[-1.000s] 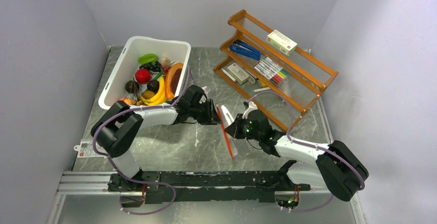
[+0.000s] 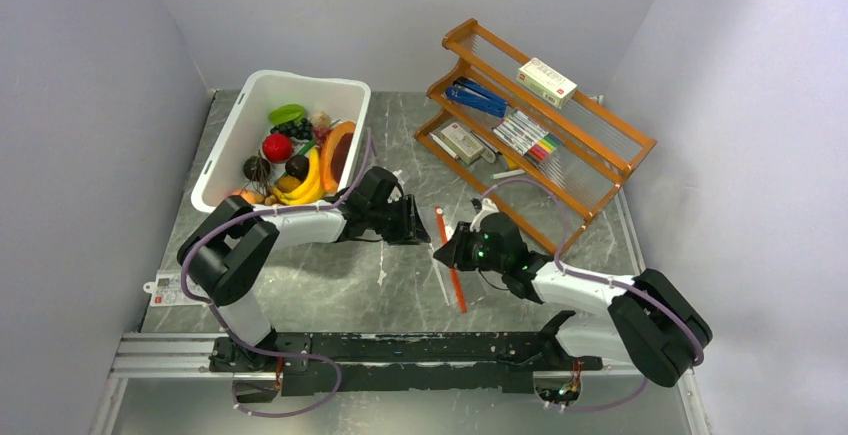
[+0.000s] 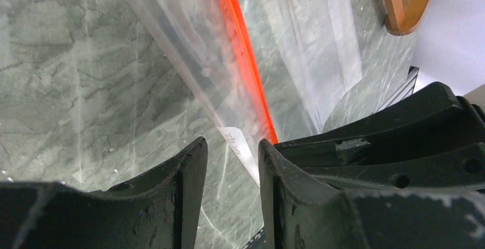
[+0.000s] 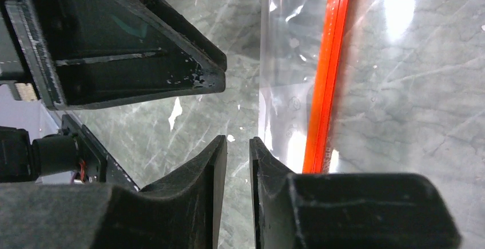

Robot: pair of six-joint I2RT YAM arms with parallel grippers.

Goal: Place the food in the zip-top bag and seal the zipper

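The clear zip top bag (image 2: 443, 277) lies on the grey marbled table between my two grippers, its red zipper strip (image 2: 456, 280) running lengthwise. My left gripper is part open; the bag's white-printed corner (image 3: 235, 137) shows beyond the gap, and one finger overlaps the bag edge in that view. My right gripper has a narrow gap with bare table showing through it. To its right in the right wrist view lies the red strip (image 4: 326, 83). No food is visible in the bag. Fruit, including bananas (image 2: 312, 177) and a red ball-shaped piece (image 2: 278, 148), sits in the white bin.
The white bin (image 2: 262, 77) stands at the back left. A wooden rack (image 2: 470, 38) with boxes, markers (image 2: 527, 135) and a blue tool (image 2: 475, 100) leans at the back right. Bare table lies in front of the left arm.
The red strip has shifted right. The bag's pale edge, earlier right of the strip, now shows on its left. Both arms have barely moved.
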